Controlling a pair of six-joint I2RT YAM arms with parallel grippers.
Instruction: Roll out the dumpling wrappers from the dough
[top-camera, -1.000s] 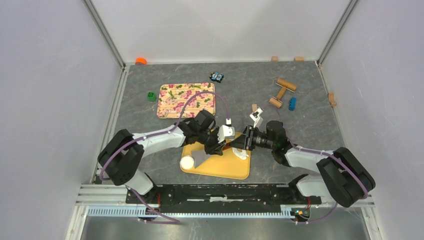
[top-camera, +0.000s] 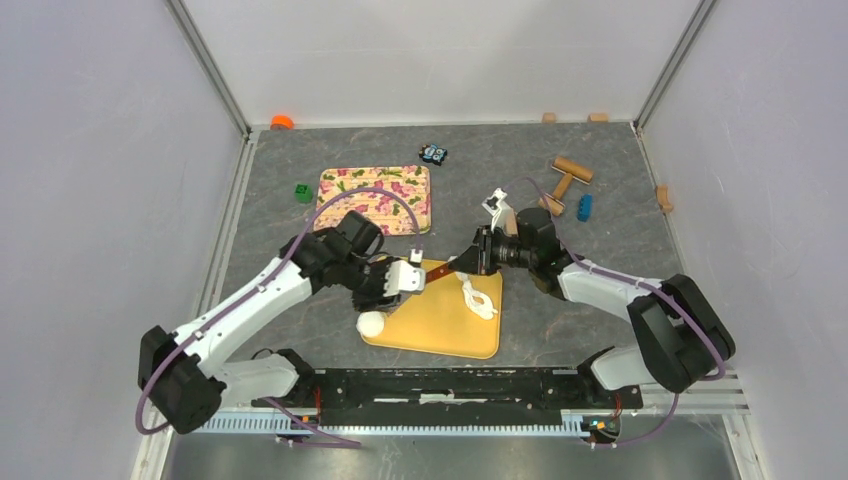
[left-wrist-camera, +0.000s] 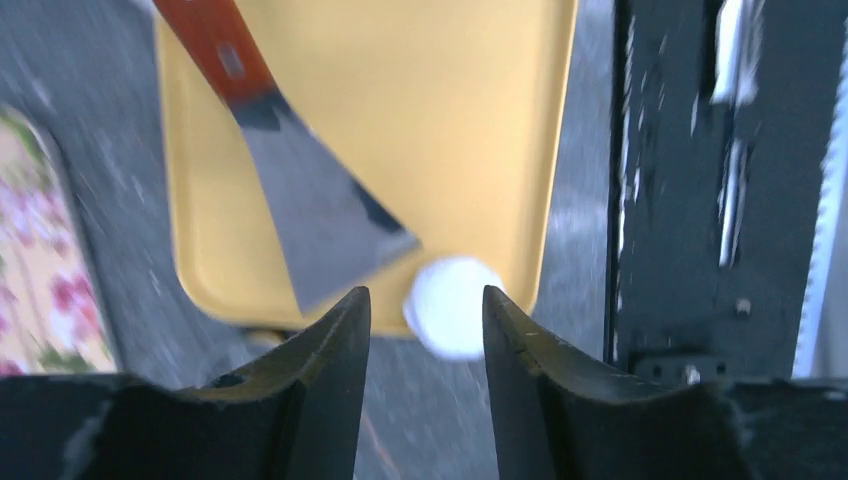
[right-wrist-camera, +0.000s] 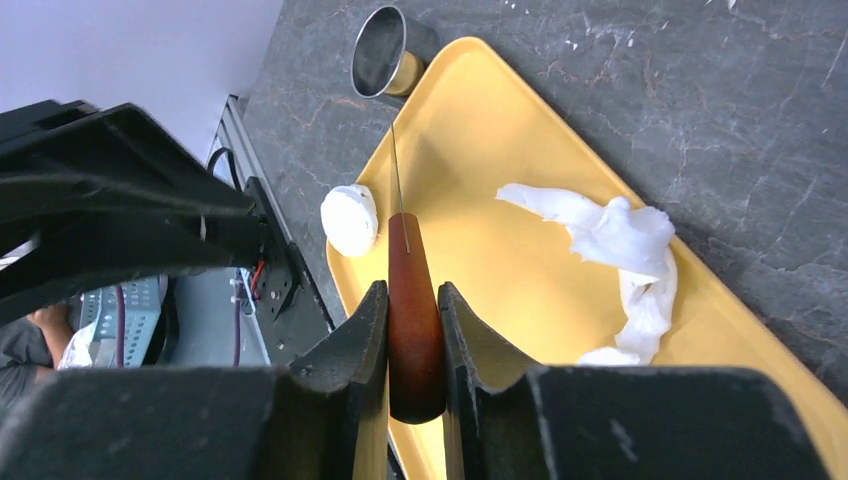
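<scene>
My right gripper is shut on the wooden handle of a scraper (right-wrist-camera: 410, 315), whose metal blade (left-wrist-camera: 330, 220) lies over the yellow board (top-camera: 430, 330). A round white dough piece (right-wrist-camera: 348, 218) rests at the board's edge near the blade; a longer, crumpled dough strip (right-wrist-camera: 640, 245) lies on the board's other side. My left gripper is part open above the board beside the round dough, with nothing seen between its fingers; its view is blurred.
A floral board (top-camera: 374, 185) lies behind. A metal cup (right-wrist-camera: 375, 60) stands beside the yellow board. Wooden rollers (top-camera: 572, 168) and a blue object (top-camera: 585, 206) are at back right, a green cube (top-camera: 304, 193) at left.
My left arm has drawn left, away from the scraper handle. My right gripper has shifted slightly up in the top view, still holding the scraper.
</scene>
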